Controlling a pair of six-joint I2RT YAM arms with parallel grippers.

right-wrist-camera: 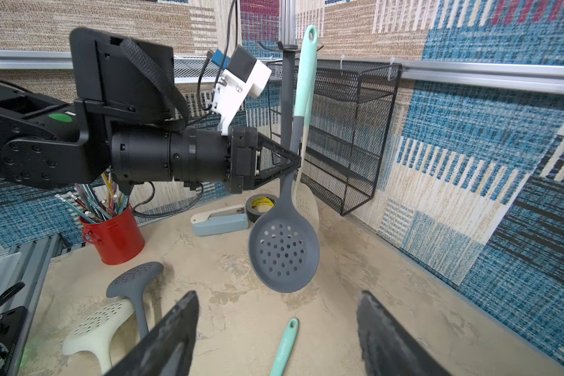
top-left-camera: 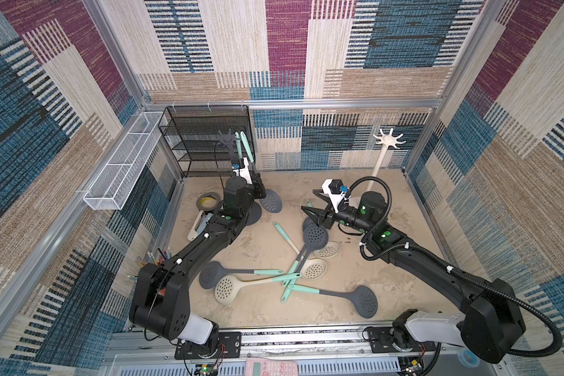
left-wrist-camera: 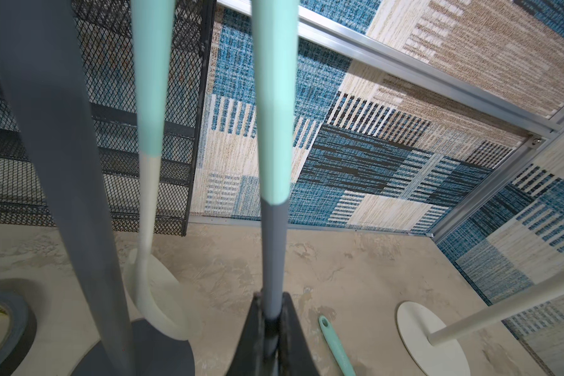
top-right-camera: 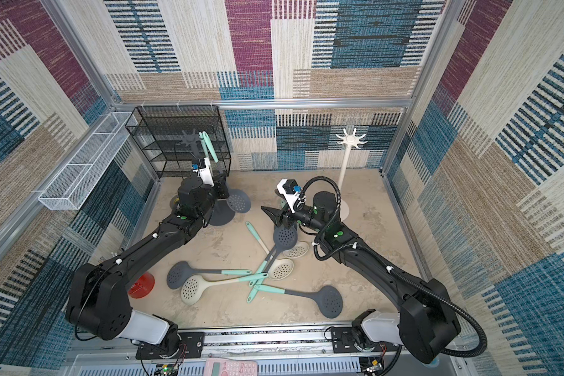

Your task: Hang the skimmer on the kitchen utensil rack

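My left gripper is shut on the neck of a grey skimmer [right-wrist-camera: 284, 250], which hangs upright with its perforated head down and its mint handle [left-wrist-camera: 274, 100] up. Beside it stands the dark utensil rack, its hooks [top-left-camera: 226, 136] at the top and its post [left-wrist-camera: 59, 156] left of the skimmer in the left wrist view. The skimmer's handle tip is near hook height; whether it touches a hook I cannot tell. A cream utensil [left-wrist-camera: 147, 206] with a mint handle is on that rack. Farther right, my right gripper [top-left-camera: 309, 200] is open and empty above the table.
Several skimmers, such as a cream one [top-left-camera: 227, 289] and a grey one [top-left-camera: 363, 300], lie across the table. A white rack [top-left-camera: 389, 139] stands at the back right, and a black mesh shelf [top-left-camera: 200, 119] behind the dark rack. Tape [top-left-camera: 208, 201] lies left.
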